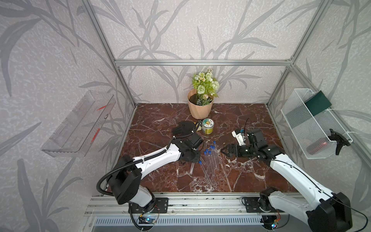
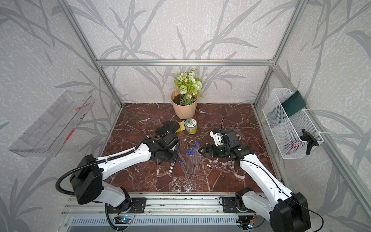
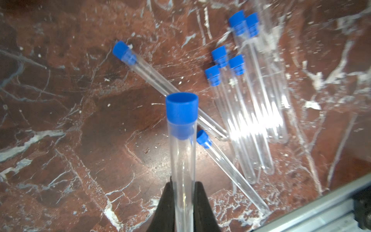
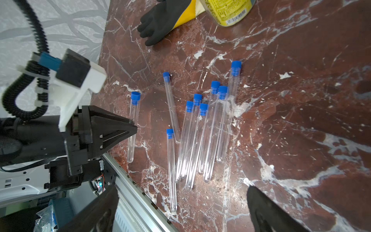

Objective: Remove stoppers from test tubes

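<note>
My left gripper is shut on a clear test tube (image 3: pixel 182 154) with a blue stopper (image 3: pixel 182 108) in its end. In the right wrist view this tube (image 4: pixel 133 123) hangs nearly upright, raised off the table, stopper end up. Two separate tubes lie just beyond it, one with a stopper (image 3: pixel 124 52) pointing up-left and one with a stopper (image 3: pixel 204 138) nearer the front. Beside them several stoppered tubes (image 4: pixel 201 135) lie close together, some touching. My right gripper is open and empty, over the table right of the tubes.
A dark glove with yellow cuff (image 4: pixel 162 23) and a yellow can (image 4: pixel 230 11) stand behind the tubes. Farther back is a potted plant (image 1: pixel 200 110). A clear bin (image 1: pixel 79 127) and a white mesh basket (image 1: pixel 309 127) flank the table. Table to the right is clear.
</note>
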